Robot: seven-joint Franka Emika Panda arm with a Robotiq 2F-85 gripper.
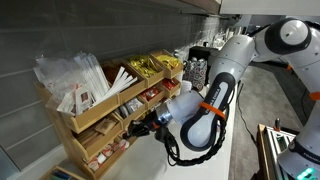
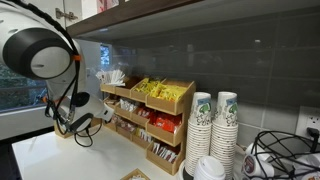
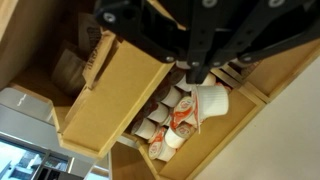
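In the wrist view, my gripper is shut, with its dark fingers coming in from the top over an open wooden compartment (image 3: 215, 150). Right below the fingertips is a white creamer cup (image 3: 212, 101), held by its thin lid edge over other small white cups (image 3: 180, 134) with red-printed lids. The fingertips touch this upper cup; only its thin lid edge is between them. Exterior view 1 has the gripper (image 1: 137, 128) low at the front of the wooden organizer (image 1: 72, 140), its fingertips dark and small there.
Straws and wrapped utensils (image 1: 92, 80) fill the organizer's upper left. Yellow packets (image 2: 158, 89) and red packets (image 2: 165, 122) occupy bins farther along. Stacked paper cups (image 2: 198, 130) stand beyond them. The white tabletop (image 2: 75, 160) before the organizer is largely clear.
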